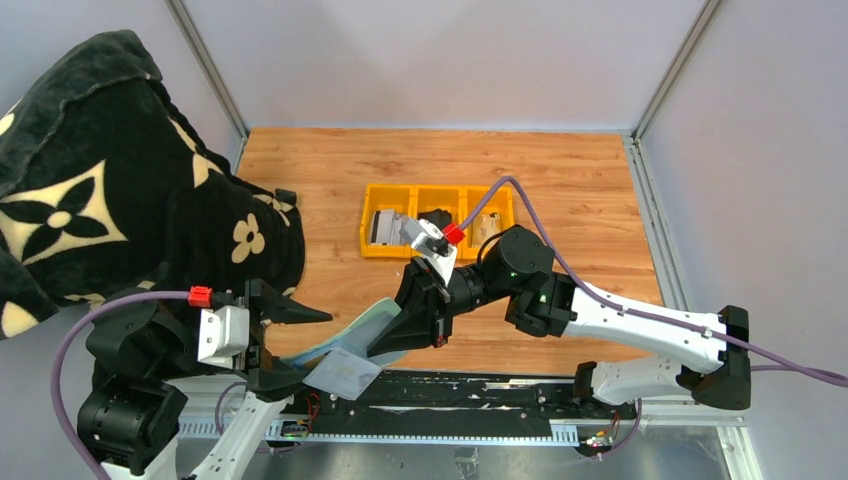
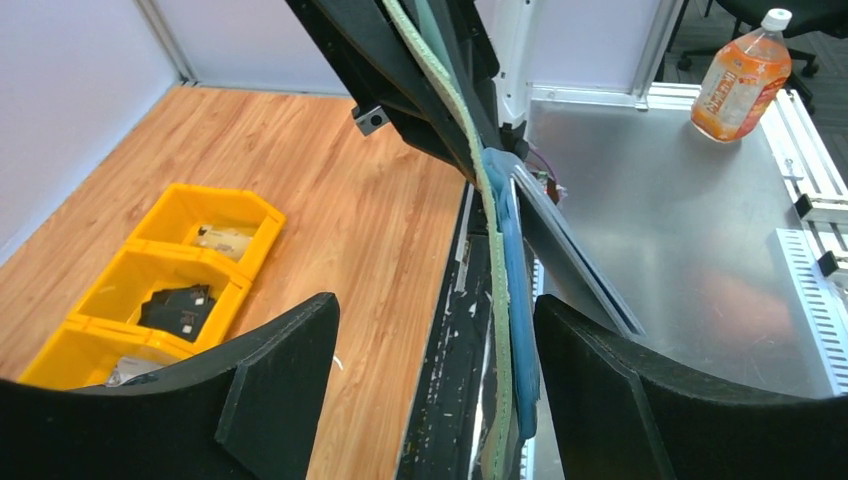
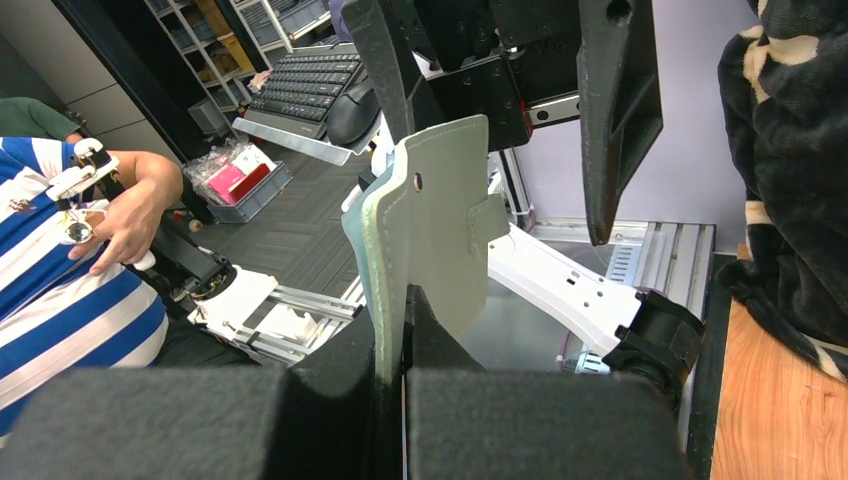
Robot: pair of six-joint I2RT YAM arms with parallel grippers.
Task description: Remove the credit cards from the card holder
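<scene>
Pale green outside and blue inside, the card holder (image 1: 372, 322) hangs in the air, held at one end by my right gripper (image 1: 374, 352), which is shut on it. A greyish translucent flap or card (image 1: 343, 374) stands out from its lower side. My left gripper (image 1: 318, 346) is open around the holder's free end. In the left wrist view, the thin edge of the holder (image 2: 500, 300) runs down between the left fingers, close beside the right-hand finger (image 2: 590, 390). Whether they touch is unclear. The right wrist view shows the holder's plain outer cover (image 3: 450, 215).
A yellow three-part tray (image 1: 437, 187) stands on the wooden table, with cards (image 1: 388, 228) in its left compartment and dark items in the middle one. A dark floral blanket (image 1: 150, 200) fills the left side. Bare wood lies around the tray.
</scene>
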